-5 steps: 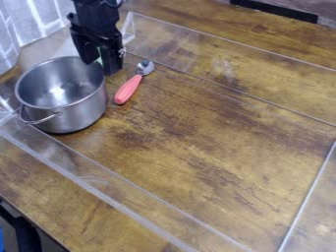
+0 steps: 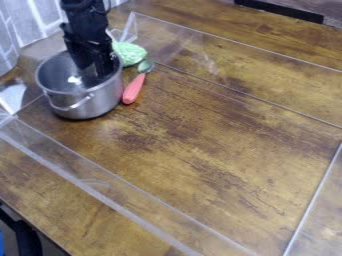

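Note:
My black gripper [image 2: 94,62] reaches down from the top left into the steel pot [image 2: 83,103], its fingers at or inside the back of the rim; whether they are open or shut I cannot tell. A light green object [image 2: 130,53] lies just behind the pot on the right. A spoon with a pink handle [image 2: 132,91] lies beside the pot's right side, its metal end pointing away toward the back.
The wooden table [image 2: 221,150] is bare across the middle and right. Clear plastic strips run along its edges. Pale, wrinkled material [image 2: 20,25] lines the back left corner.
My gripper has moved down and left from over the green object into the pot. The pot now sits farther back and right, closer to the spoon.

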